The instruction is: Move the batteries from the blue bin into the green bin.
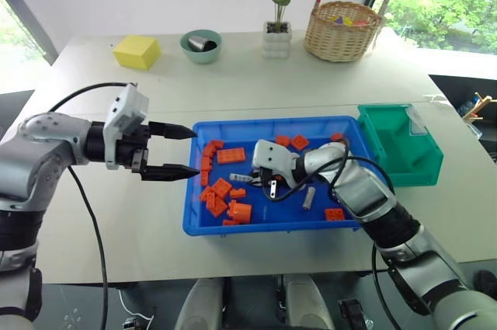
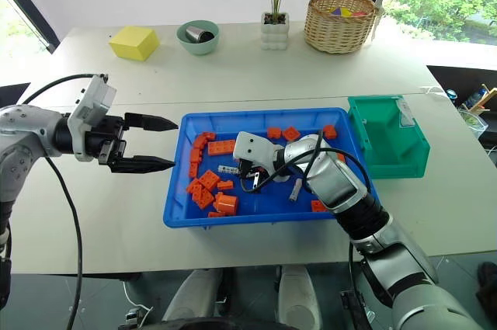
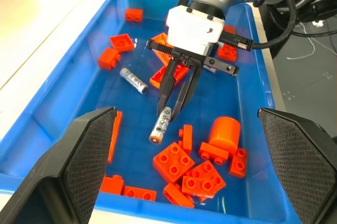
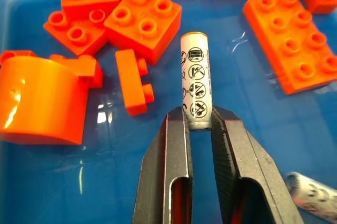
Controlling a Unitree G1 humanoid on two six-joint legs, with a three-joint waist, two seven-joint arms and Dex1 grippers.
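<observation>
In the right wrist view a white battery [image 4: 197,76] is pinched by its near end between the tips of my right gripper, which is shut on it, low in the blue bin [image 1: 287,225]. A second battery [image 3: 134,80] lies on the bin floor, seen in the left wrist view. Another battery [image 1: 309,197] rests right of my right gripper in the head view. The green bin [image 1: 404,178] stands just right of the blue one. Left of the blue bin, my left gripper [image 1: 186,152] hangs wide open and empty.
Several orange bricks [image 1: 231,156] lie about the blue bin, some close to the held battery. A yellow block [image 1: 137,52], a bowl [image 1: 200,49], a potted plant [image 1: 276,39] and a wicker basket [image 1: 342,31] line the table's back. Bare table [image 1: 140,229] lies left of the bin.
</observation>
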